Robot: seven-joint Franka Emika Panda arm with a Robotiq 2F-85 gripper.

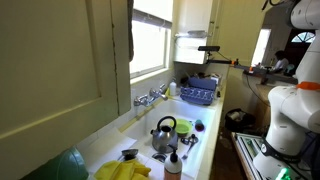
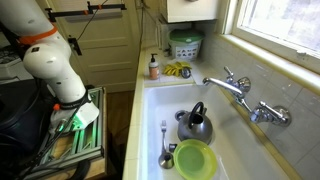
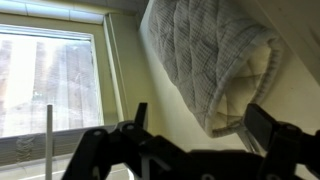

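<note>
In the wrist view my gripper stands open, its dark fingers wide apart and nothing held between them. Beyond them hangs a grey quilted cloth (image 3: 205, 55), its lighter folded edge toward the lower right. How far it is from the fingertips is hard to judge. Exterior view 1 has only part of the white arm (image 1: 285, 115) at the right, with the gripper out of frame. A narrow dark cloth (image 1: 130, 25) hangs by the cabinet door there. In exterior view 2 the arm's lower part (image 2: 62, 75) shows at the left, without the gripper.
In the white sink (image 2: 240, 150) are a metal kettle (image 2: 196, 128), a green bowl (image 2: 195, 160) and utensils. A soap bottle (image 2: 153, 68) stands on the counter beyond. A yellow cloth (image 1: 122, 171) lies close by, and the cabinet door (image 1: 60, 70) fills the left.
</note>
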